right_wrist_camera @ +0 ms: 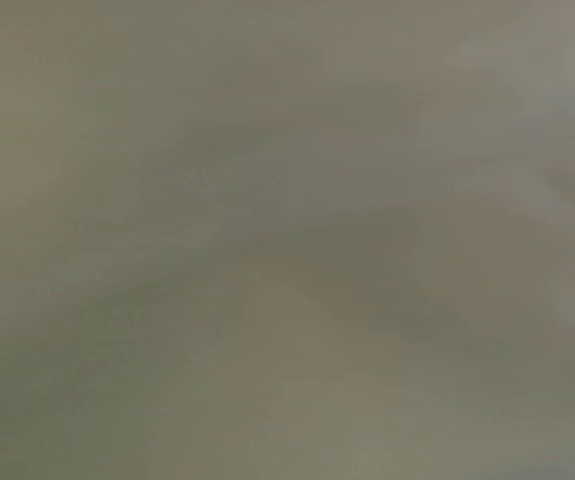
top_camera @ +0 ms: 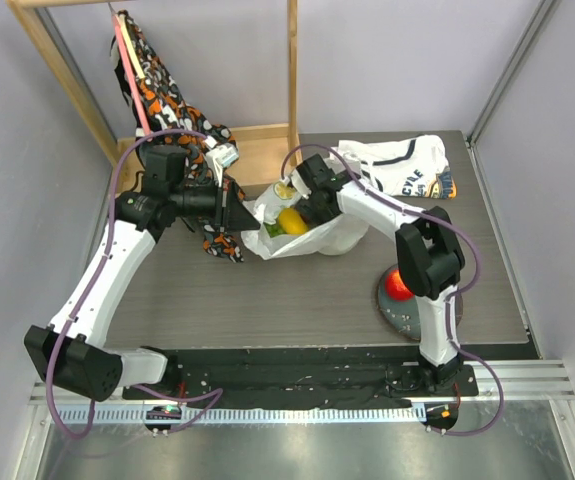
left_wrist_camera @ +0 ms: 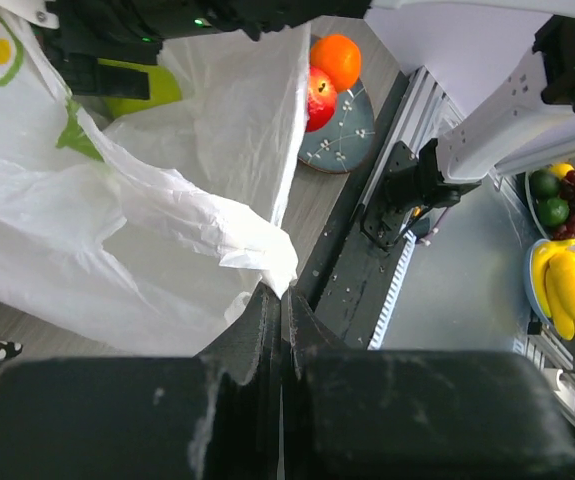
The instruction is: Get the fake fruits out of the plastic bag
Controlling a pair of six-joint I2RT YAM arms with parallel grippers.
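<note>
The white plastic bag point(top_camera: 312, 243) lies mouth-up in the middle of the table, with a yellow fruit point(top_camera: 292, 221) showing inside. At the bag's left end, my left gripper is shut on a thin pinch of its plastic rim. My right gripper point(top_camera: 317, 208) reaches down into the bag and is open, its fingertips mostly hidden there. Beside its dark finger point(left_wrist_camera: 107, 78), a yellow-green fruit point(left_wrist_camera: 152, 88) shows in the left wrist view. Only a brown-grey blur fills the right wrist view.
A dark plate point(left_wrist_camera: 339, 140) with a red apple point(left_wrist_camera: 320, 98) and an orange point(left_wrist_camera: 338, 62) stands at the right front. A white cloth bag point(top_camera: 399, 165) lies behind. Bare table point(top_camera: 247, 310) runs along the front.
</note>
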